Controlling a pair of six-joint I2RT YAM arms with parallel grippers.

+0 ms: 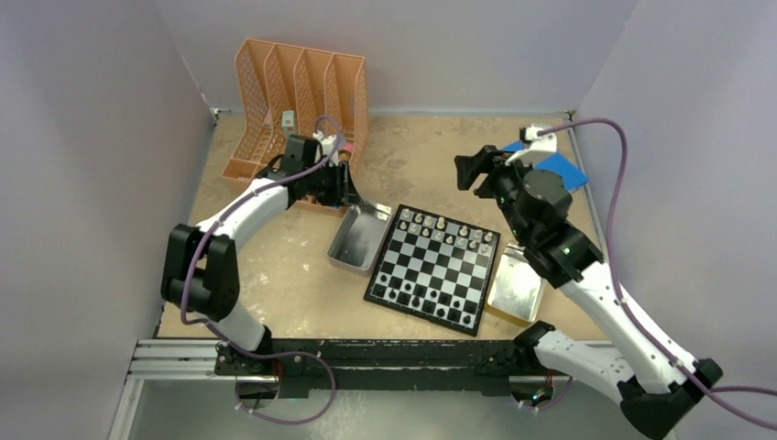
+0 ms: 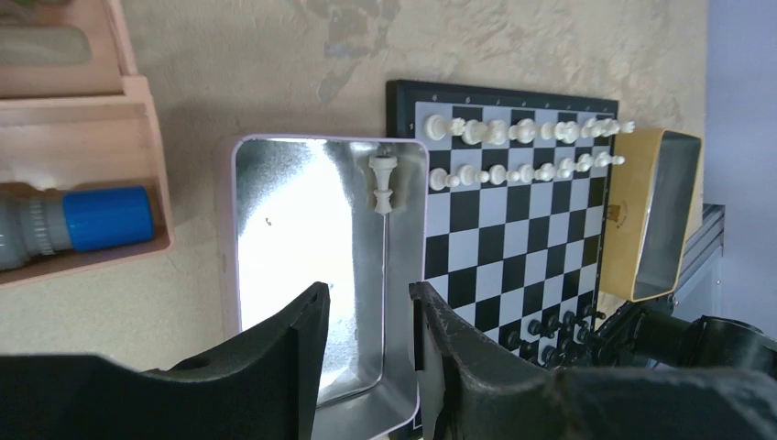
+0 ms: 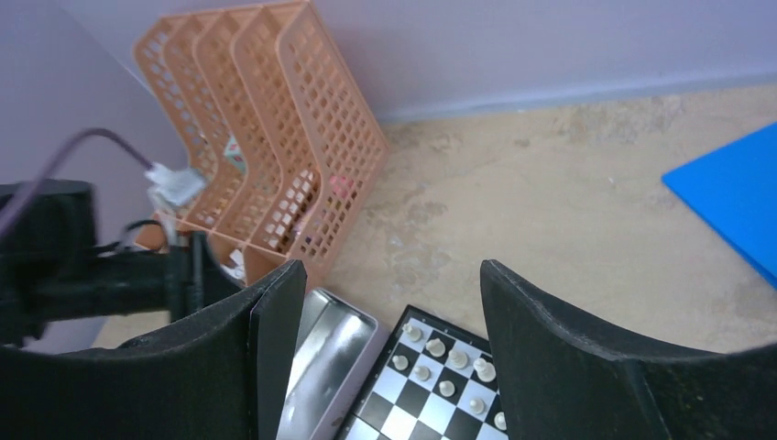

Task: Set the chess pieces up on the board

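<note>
The chessboard (image 1: 431,269) holds white pieces along its far side and black pieces along its near side. In the left wrist view one white piece (image 2: 383,174) lies in the silver tray (image 2: 284,238), near its far right corner. My left gripper is over that tray, part open, with nothing seen between its fingers. My right gripper is open and empty, raised above and behind the board's right side.
A peach organizer (image 1: 302,92) stands at the back left. A blue sheet (image 1: 563,170) lies at the back right. A gold tray (image 1: 513,293) sits right of the board. The back middle of the table is clear.
</note>
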